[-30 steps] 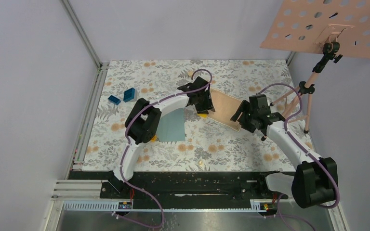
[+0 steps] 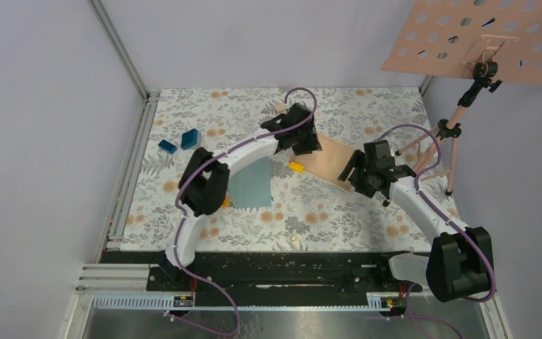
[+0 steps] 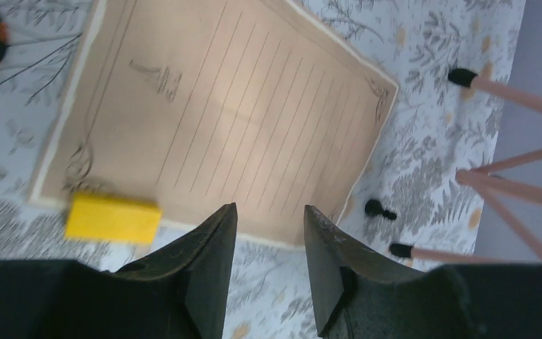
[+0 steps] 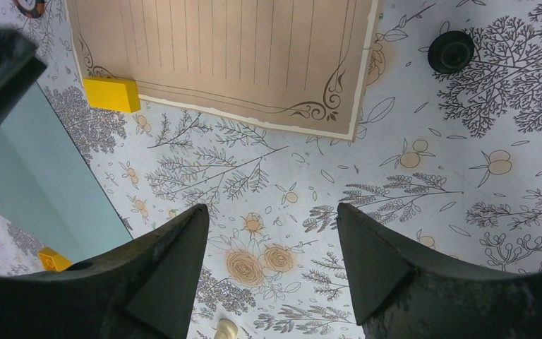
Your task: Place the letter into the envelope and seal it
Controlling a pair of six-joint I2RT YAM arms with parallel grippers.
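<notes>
A tan lined sheet, seemingly the letter (image 2: 332, 159), lies flat right of the table's middle. Its lines and scrolled corners show in the left wrist view. Left of it lies a plain blue-green sheet (image 2: 250, 185), which may be the envelope. Over the letter's left part hangs my left gripper, fingers apart and nothing between them. My right gripper is at the letter's right end in the top view; its fingers are spread wide above bare cloth. A yellow block (image 4: 111, 94) sits at the letter's front left corner.
A second yellow block (image 4: 54, 259) touches the blue-green sheet's edge. Two blue boxes, the larger one (image 2: 190, 138) behind, stand at back left. Tripod legs (image 2: 454, 152) crowd the right side. A small pale peg (image 4: 226, 329) is near the front; cloth around it is clear.
My left gripper has moved right and backward over the letter. The right arm has hardly moved. The letter looks in the same place.
</notes>
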